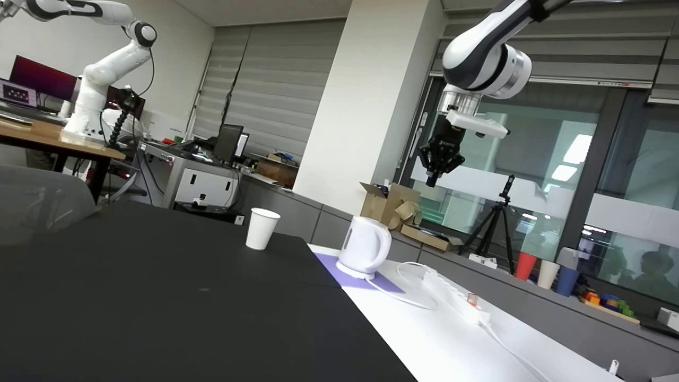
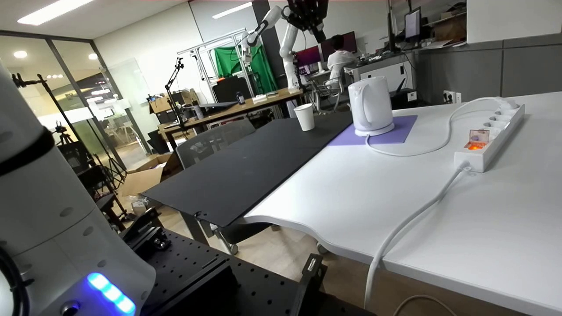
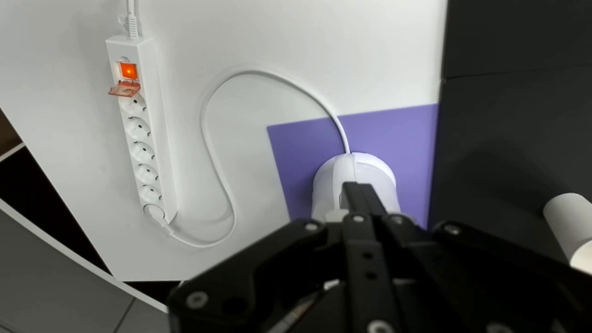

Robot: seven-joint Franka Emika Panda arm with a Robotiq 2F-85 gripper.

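Observation:
My gripper (image 1: 432, 181) hangs in the air well above the table, pointing down, its fingers together with nothing showing between them. In the wrist view the closed fingertips (image 3: 360, 194) cover part of the white kettle (image 3: 355, 172) below. The kettle (image 2: 371, 108) stands upright on a purple mat (image 2: 404, 129), clear of the gripper. A white paper cup (image 1: 262, 229) stands upright on the black table surface (image 1: 191, 299) beside the mat. In the wrist view the cup (image 3: 571, 219) is at the right edge.
A white power strip (image 3: 158, 138) with its switch lit orange lies on the white table (image 2: 337, 189). The kettle's cord (image 3: 208, 136) loops across to it. Cups, boxes and a tripod (image 1: 493, 226) stand along the window ledge. Much of the black surface is clear.

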